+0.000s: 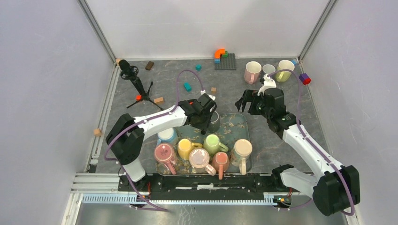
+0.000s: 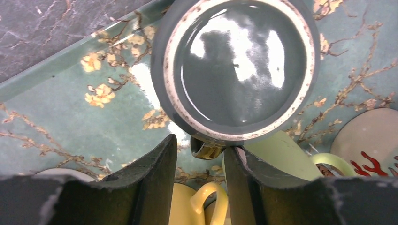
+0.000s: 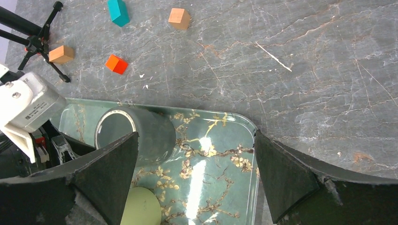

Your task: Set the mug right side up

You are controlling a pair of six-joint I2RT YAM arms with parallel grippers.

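Note:
A dark grey mug stands upside down in the green tray; in the left wrist view its round end (image 2: pixel 239 70) faces up toward the camera, with the handle (image 2: pixel 204 151) below it. My left gripper is at that handle, fingers part-way apart on either side of it; whether they grip it is unclear. My right gripper stands open above the right of the tray, nothing between its fingers.
Several mugs, including yellow (image 1: pixel 185 149) and green (image 1: pixel 213 144), crowd the tray's front. More cups (image 1: pixel 252 70) stand at the back right. A black stand (image 1: pixel 136 84) and loose blocks occupy the back left.

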